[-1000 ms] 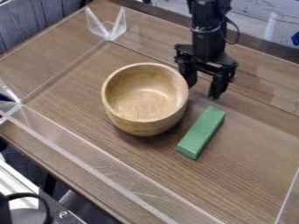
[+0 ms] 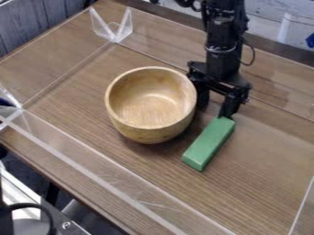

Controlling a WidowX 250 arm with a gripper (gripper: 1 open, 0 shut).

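My black gripper (image 2: 218,92) is low over the table at upper centre, just behind the wooden bowl (image 2: 147,103) and beside its right rim. It is open; whether anything lies between its fingers is hard to make out. A green block (image 2: 208,143) lies to the right of the bowl and in front of the gripper, long side running toward the camera.
The light wooden table (image 2: 86,165) is mostly bare at left and right. Clear tape marks and a small white shape are at the upper left. A pale edge or wall runs along the top right, and a dark object sits at the bottom left corner.
The gripper has shifted slightly downward in the view, toward the near end of the table and the green block. The block has shifted slightly toward the near side and left, and the bowl very slightly left.
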